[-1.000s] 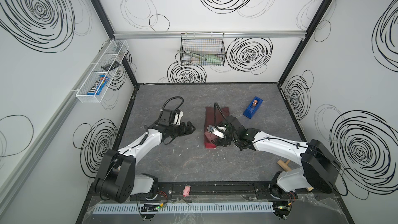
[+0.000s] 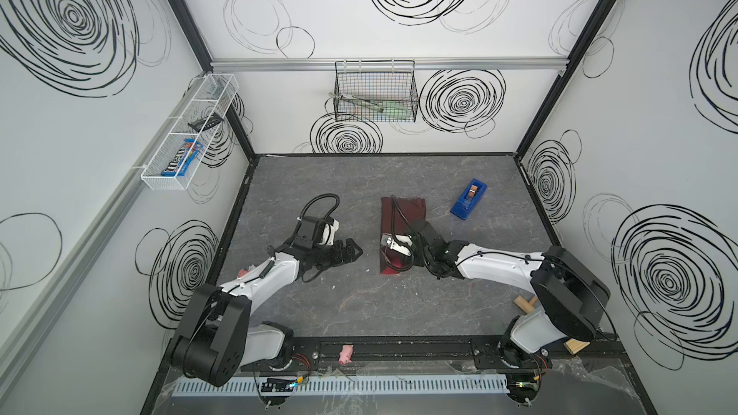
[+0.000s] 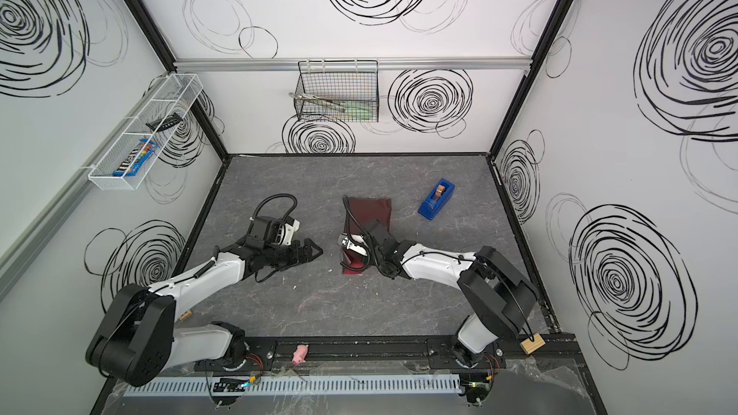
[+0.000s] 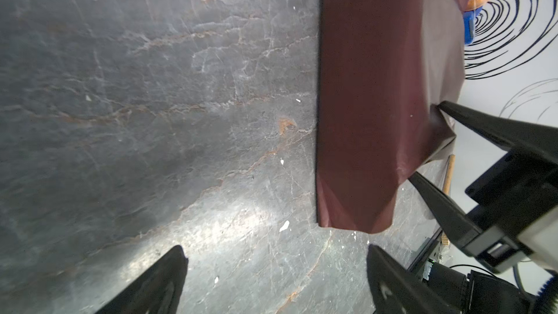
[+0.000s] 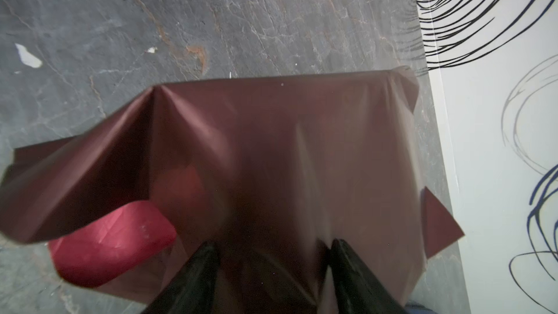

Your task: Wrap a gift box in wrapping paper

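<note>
A maroon wrapping paper bundle (image 2: 403, 207) lies at the table's centre, folded, with a brighter red flap (image 5: 116, 238) showing under a raised fold; whether the box is inside is hidden. My right gripper presses at the bundle, fingers apart on its paper in the right wrist view; whether paper is caught between them is unclear. My left gripper hangs open to the left of the bundle, over bare table, with nothing between its fingers.
A blue tape dispenser (image 2: 468, 199) lies at back right. Wooden blocks (image 2: 526, 303) sit at front right. A pink figure (image 2: 346, 353) lies on the front rail. The table's back left is clear.
The right arm has shifted slightly left over the bundle. The left arm has moved slightly toward the front, staying beside the paper.
</note>
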